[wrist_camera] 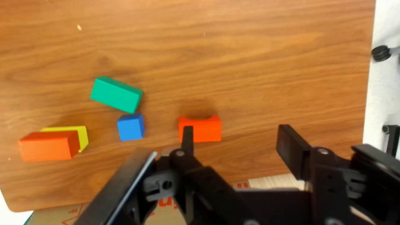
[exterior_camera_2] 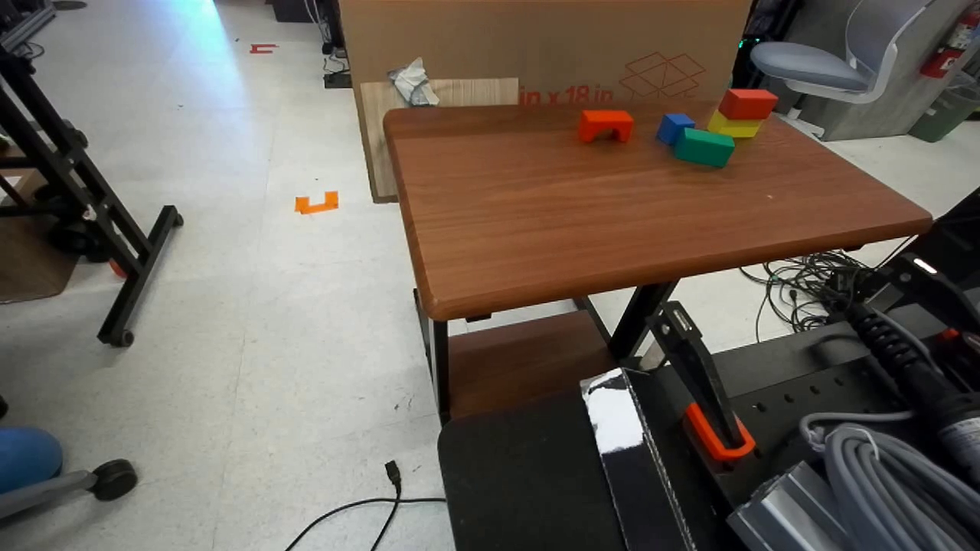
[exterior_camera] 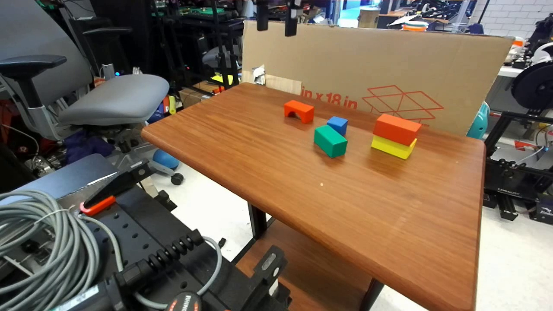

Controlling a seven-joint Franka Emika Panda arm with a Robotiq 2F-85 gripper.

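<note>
My gripper hangs high above the table with its two fingers well apart and nothing between them. Only its fingertips show at the top of exterior view 1. An orange-red arch block (exterior_camera: 299, 111) stands on its legs near the table's back edge; in the wrist view the left finger overlaps its near side. Right of the arch in exterior view 1 are a blue block (exterior_camera: 337, 125) and a green block (exterior_camera: 330, 141), close together. Farther right, a red-orange block (exterior_camera: 397, 129) rests on a yellow block (exterior_camera: 393, 147).
A tall cardboard sheet (exterior_camera: 373, 67) stands along the back edge of the wooden table (exterior_camera: 332, 217). The table's front and left areas are clear. Clamps and coiled grey cable (exterior_camera: 46, 243) lie on the black base nearby.
</note>
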